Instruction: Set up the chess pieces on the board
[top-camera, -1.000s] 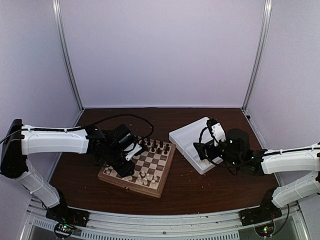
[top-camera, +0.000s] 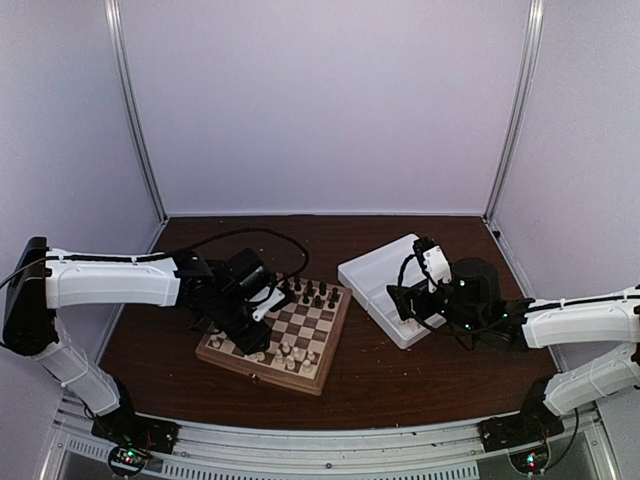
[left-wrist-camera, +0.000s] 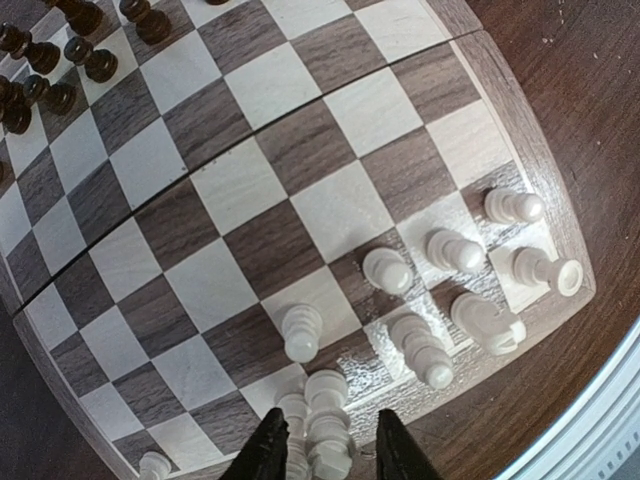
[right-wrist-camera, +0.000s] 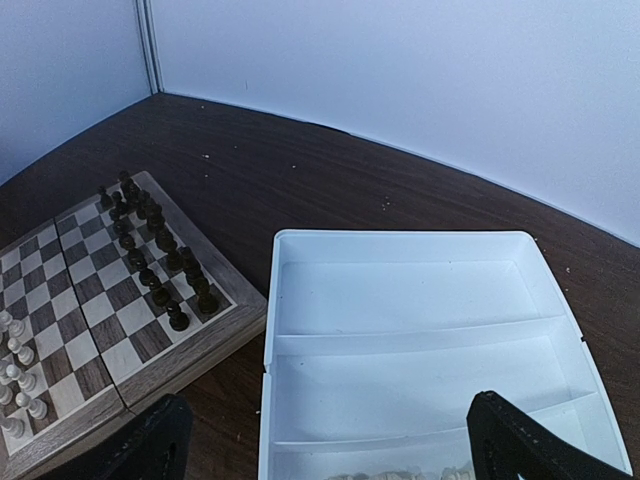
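Observation:
A wooden chessboard (top-camera: 331, 340) has dark pieces (right-wrist-camera: 178, 317) along its far side and white pieces (left-wrist-camera: 456, 250) along the near side. In the left wrist view my left gripper is low over the near edge, fingers part open around two white pieces (left-wrist-camera: 330, 420) standing close together; whether it grips either cannot be told. My right gripper stands open over the white tray (right-wrist-camera: 420, 280), with nothing seen held between its fingers; some white pieces show at the tray's bottom.
Dark tabletop is bare behind the board and in front of the tray. Walls enclose the back and sides. The left arm's cable loops above the board.

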